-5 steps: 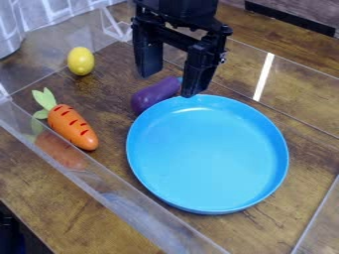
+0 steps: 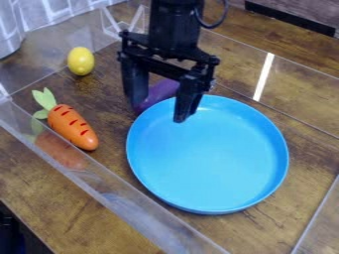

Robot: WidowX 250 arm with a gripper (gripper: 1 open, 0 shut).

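The black gripper (image 2: 162, 91) hangs over the area just behind the blue plate (image 2: 207, 164), its two fingers spread apart on either side of a purple eggplant toy (image 2: 157, 93), which it partly hides. Whether the fingers touch the eggplant cannot be seen. An orange carrot toy (image 2: 70, 125) with green leaves lies left of the plate, and a yellow lemon toy (image 2: 81, 61) sits at the back left.
Clear plastic walls edge the wooden work surface (image 2: 54, 174). A grey-and-white checked cloth hangs at the top left corner. The blue plate is empty, and bare wood lies right of it.
The gripper has come down toward the eggplant and shifted slightly left, now covering more of it. The other objects have stayed put.
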